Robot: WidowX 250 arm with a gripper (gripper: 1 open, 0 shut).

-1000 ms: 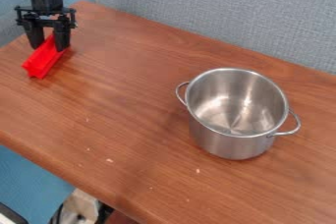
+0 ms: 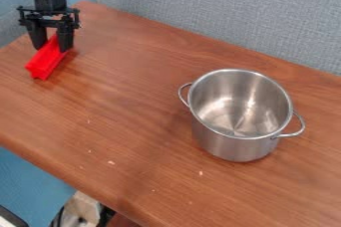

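Note:
At the upper left of the camera view my black gripper (image 2: 52, 36) points down and is shut on a red block (image 2: 44, 63), a long bright object lying tilted along the wooden table near its left side. The fingers cover the block's upper end. A steel pot (image 2: 237, 141) with two side handles stands on the right half of the table, well apart from the gripper and the block. It looks empty.
The wooden table (image 2: 147, 161) is bare between block and pot. A grey textured wall (image 2: 226, 12) runs along the back. Beyond the table's left edge is blue surface, with some unclear items below at bottom left.
The gripper and red block have shifted very slightly to the right since a second ago. The pot has not moved.

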